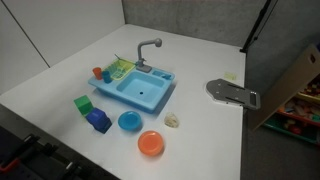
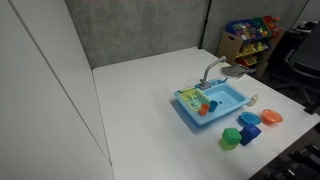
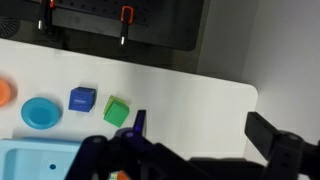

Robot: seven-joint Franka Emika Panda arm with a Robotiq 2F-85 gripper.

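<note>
My gripper hangs above the white table, its two dark fingers wide apart and only bare tabletop between them. A green block [image 3: 117,111] lies just left of the left finger, with a blue block [image 3: 82,99] beside it. In the first exterior view, the green block [image 1: 83,104] and blue block [image 1: 98,120] sit near the front edge, then a blue plate [image 1: 130,121] and an orange plate [image 1: 151,143]. Behind them stands a light-blue toy sink [image 1: 147,92] with a grey faucet [image 1: 148,46]. Red cup [image 1: 97,72] and teal cup [image 1: 106,76] rest at its left end.
A grey tray-like piece [image 1: 232,94] lies at the table's right side, and a small pale object [image 1: 171,120] near the orange plate. Beyond the table is a shelf [image 2: 247,42] of colored items. The table's left part is clear.
</note>
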